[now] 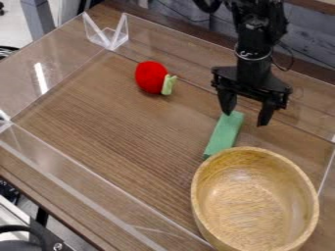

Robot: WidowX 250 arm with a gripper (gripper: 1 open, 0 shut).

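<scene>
My gripper (246,106) stands open, low over the wooden table at the upper right, its black fingers pointing down. Just below and left of it lies a green bar-like object (222,135), its upper end close to the left finger; whether they touch I cannot tell.
A red round object (151,75) with a pale green top lies left of the arm. A large tan bowl (254,228) fills the lower right. A clear wire-like holder (108,29) stands at the back left. The left and middle of the table (92,132) are clear.
</scene>
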